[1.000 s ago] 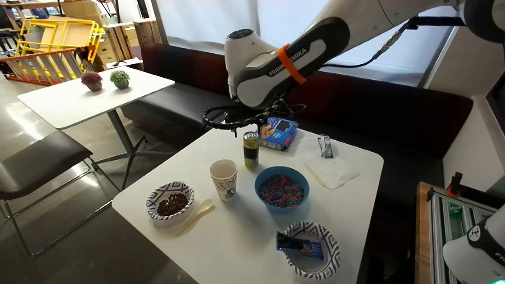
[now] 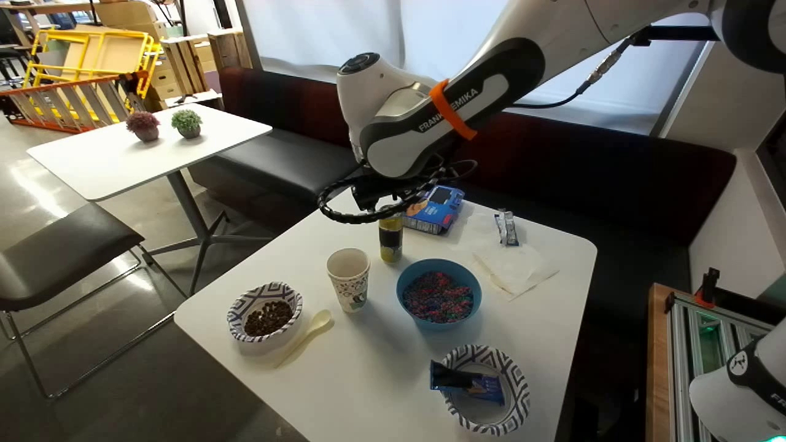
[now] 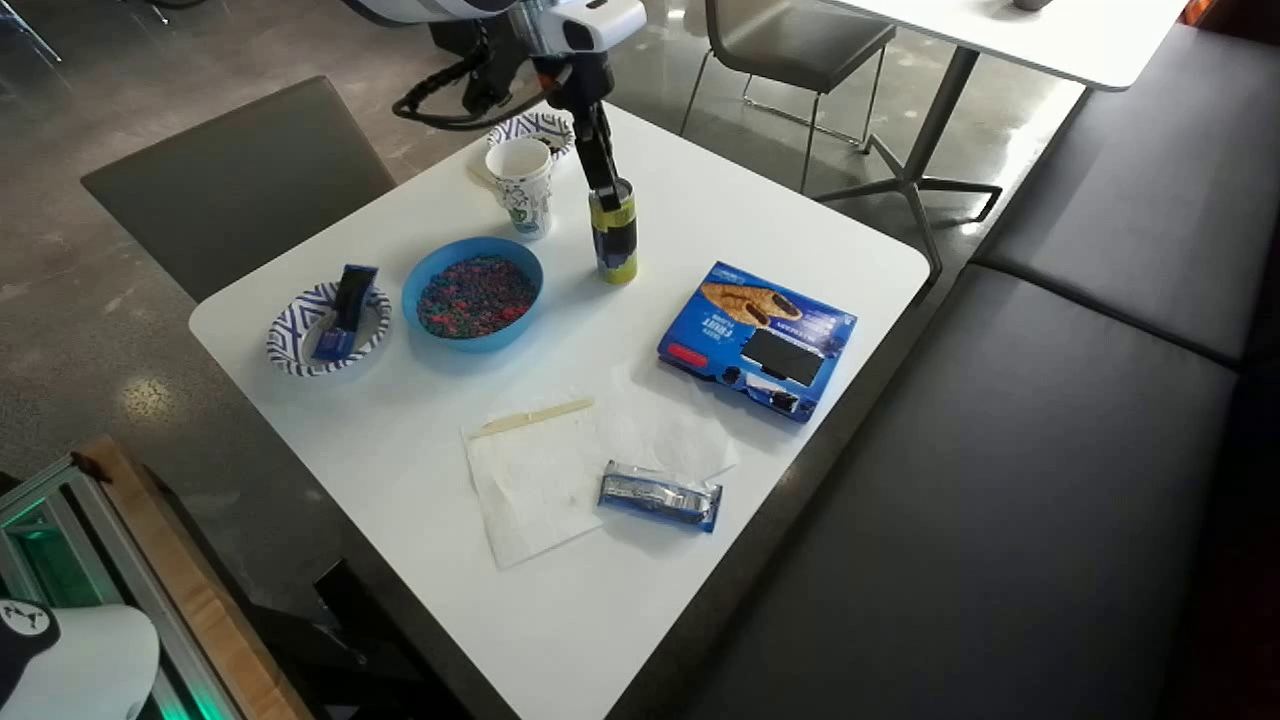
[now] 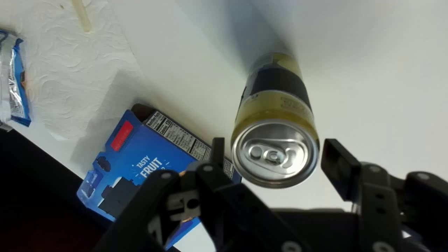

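An upright yellow-and-black can (image 4: 273,105) stands on the white table, its silver lid facing the wrist camera. My gripper is open at the can's top, one finger on each side; gaps show between the fingers and the lid in the wrist view. From the second exterior view, the gripper (image 3: 609,198) reaches down at the can's (image 3: 615,246) upper end. The can's top is partly hidden behind the hand and cable in exterior view 1, where the can (image 2: 390,239) is otherwise visible.
Close to the can are a paper cup (image 2: 348,276), a blue bowl (image 3: 474,300) of coloured bits and a blue snack box (image 3: 758,340). Patterned bowls (image 2: 265,312), a spoon (image 2: 306,337), a napkin (image 3: 528,492) and a wrapped bar (image 3: 660,496) lie farther off. The table's front middle is clear.
My arm and hand have come lower and slightly left in exterior view 1, bringing the fingers to the can's top. The can and the other table items have not moved.
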